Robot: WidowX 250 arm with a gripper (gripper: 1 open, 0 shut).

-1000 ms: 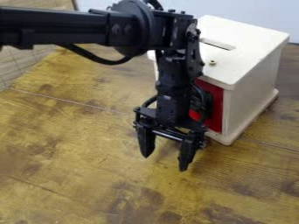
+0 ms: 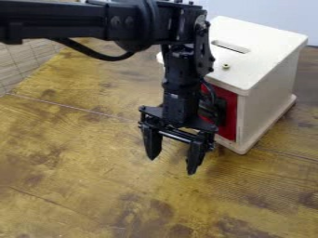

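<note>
My black gripper [image 2: 173,154] points down over the wooden surface, its two fingers apart with nothing between them. Just behind it stands a white wooden box [image 2: 258,84] with a slot in the top, a small brass knob and a red front panel [image 2: 226,128], which the arm partly hides.
The brown wooden surface [image 2: 74,177] is clear to the left and in front. A wire grid [image 2: 25,58] stands at the far left, and a pale wall is behind the box.
My gripper has shifted slightly left and up, uncovering a little more of the red panel. The box stays where it was.
</note>
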